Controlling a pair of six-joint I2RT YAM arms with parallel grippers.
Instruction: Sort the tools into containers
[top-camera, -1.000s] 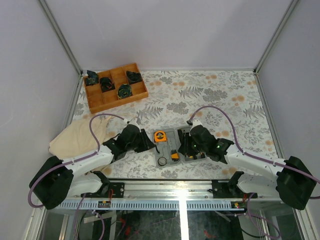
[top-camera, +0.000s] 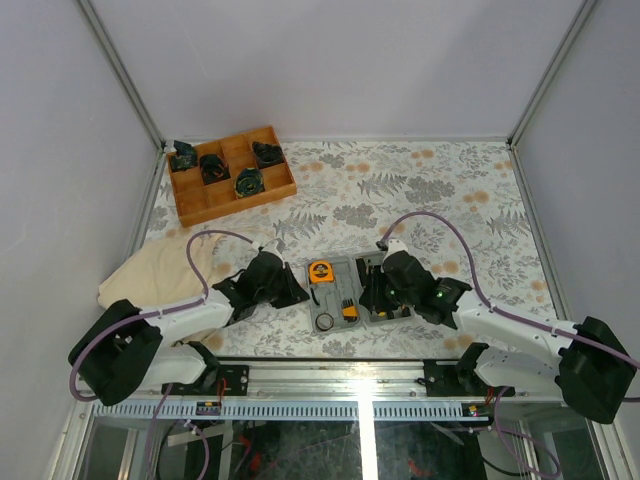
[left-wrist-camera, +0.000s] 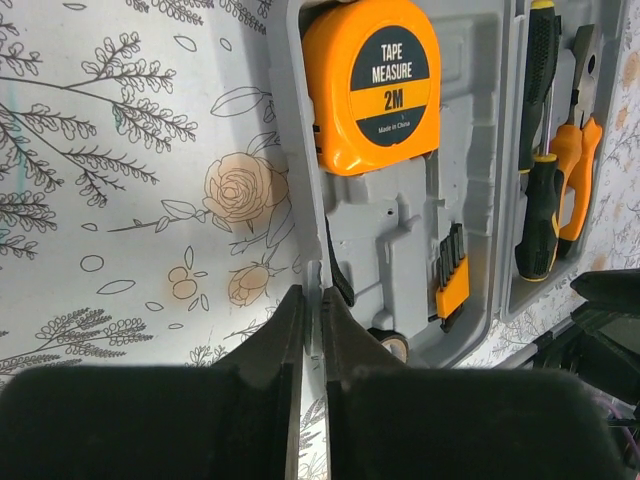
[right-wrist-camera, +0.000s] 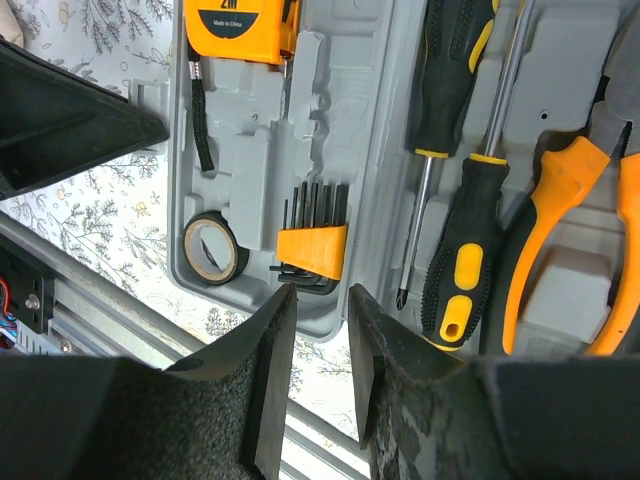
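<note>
An open grey toolbox (top-camera: 334, 318) holds an orange tape measure (left-wrist-camera: 372, 80), a hex key set (right-wrist-camera: 311, 250), a tape roll (right-wrist-camera: 208, 248), two screwdrivers (right-wrist-camera: 465, 255) and orange-handled pliers (right-wrist-camera: 550, 195). My left gripper is shut on the toolbox's left rim. My right gripper hangs over the toolbox's right half, its fingertips close together near the inner wall by the hex keys; whether they hold anything is unclear.
A wooden compartment box (top-camera: 214, 208) with dark bags in it stands at the back left. A beige cloth (top-camera: 140, 280) lies behind the left arm. The back right of the table is clear.
The left arm's elbow has shifted slightly and the left gripper has tilted a little. The right arm and toolbox look unchanged.
</note>
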